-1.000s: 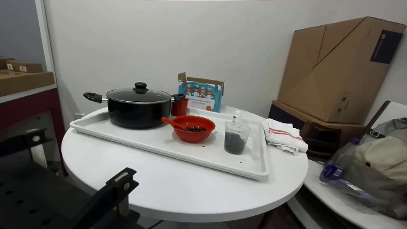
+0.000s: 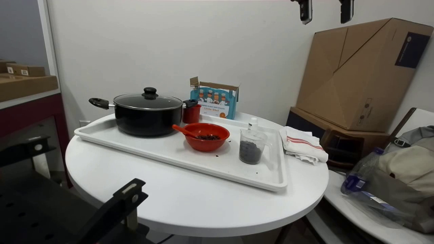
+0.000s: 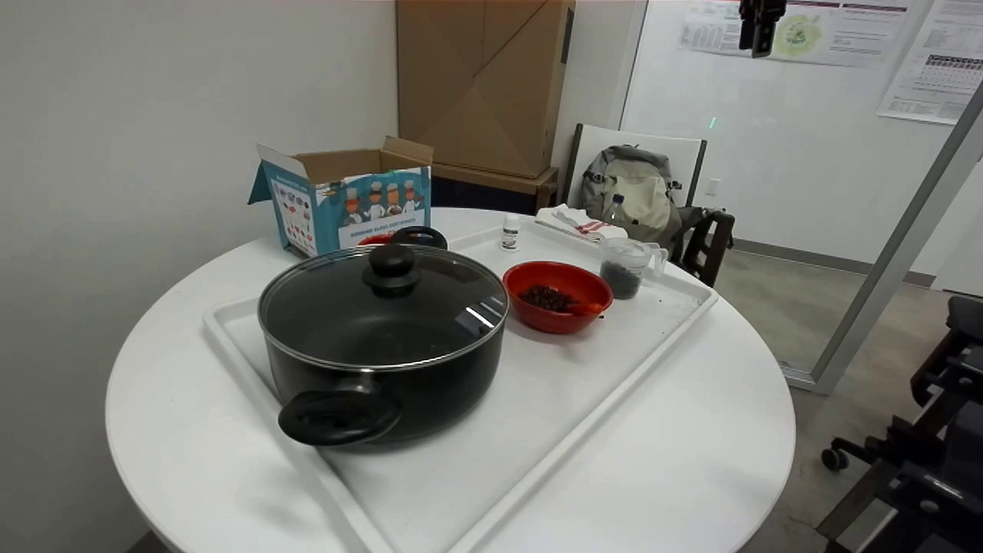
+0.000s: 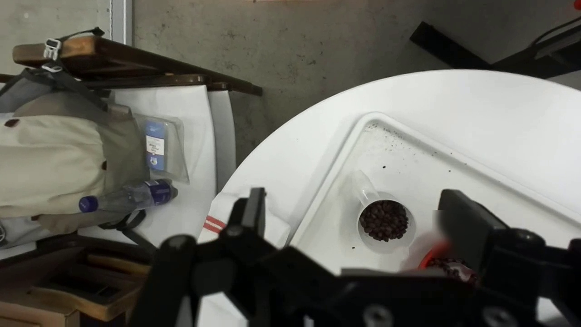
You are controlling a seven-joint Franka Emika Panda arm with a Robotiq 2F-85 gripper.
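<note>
High above the right side of the table, my gripper (image 2: 326, 12) stands open and empty, its two fingers well apart. In the wrist view the measuring cup (image 4: 386, 220), filled with dark beans, shows between the fingers, far below them. The cup stands upright on the white tray (image 2: 179, 163), its handle toward the tray's corner. Beside it, a red bowl (image 2: 208, 144) holds dark beans and a red spoon (image 2: 183, 130); my right finger partly covers the bowl in the wrist view. A black lidded pot (image 3: 387, 369) stands at the tray's other end.
A small white bottle (image 3: 511, 232) is on the tray behind the bowl. A red cup (image 2: 192, 114) and a blue open box (image 2: 215, 101) are at the back. A folded towel (image 2: 303, 145) lies right of the tray. Loose beans dot the tray; the table's front is bare.
My gripper has come into exterior view 1 at the top right, where it was out of sight before. Everything on the table looks the same.
</note>
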